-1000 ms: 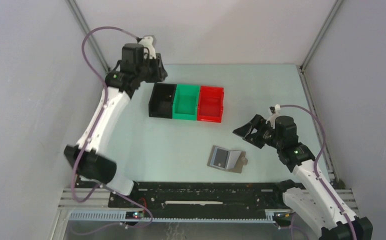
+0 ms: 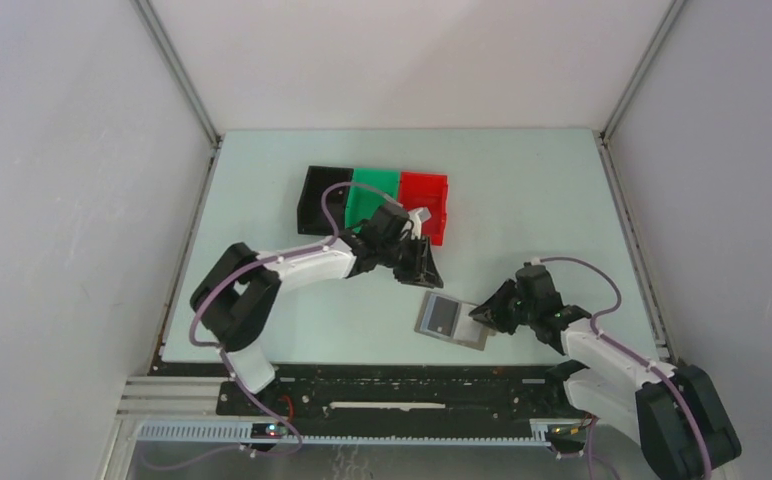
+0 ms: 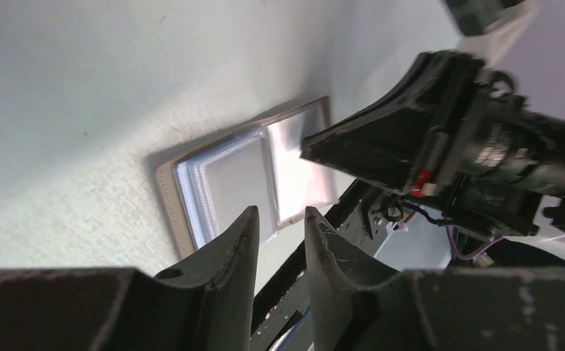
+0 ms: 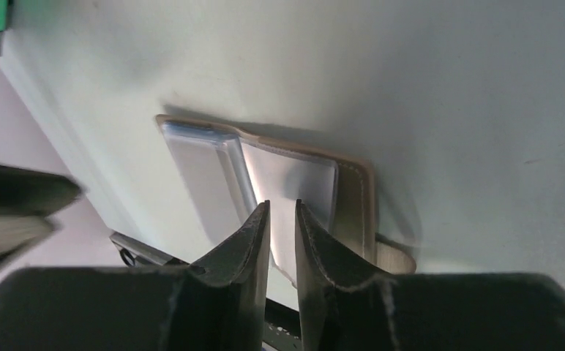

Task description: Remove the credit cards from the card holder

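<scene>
An open card holder (image 2: 440,316) lies on the table near the front, its clear sleeves (image 3: 234,183) facing up. In the top view my left gripper (image 2: 422,278) hangs just above and left of it. In the left wrist view its two fingertips (image 3: 249,218) are close together over the holder. My right gripper (image 2: 484,312) is low over the holder's right part. In the right wrist view its fingertips (image 4: 263,213) stand slightly apart at the white sleeve (image 4: 287,183); whether anything is between them is unclear.
Black (image 2: 318,185), green (image 2: 372,178) and red (image 2: 432,185) bins stand in a row behind the left arm. The table's right rear is clear. The front edge (image 2: 382,364) is close below the holder.
My left gripper has swept from the back left down toward the holder. My right gripper has moved down onto the holder's right side, where the raised flap now lies flatter.
</scene>
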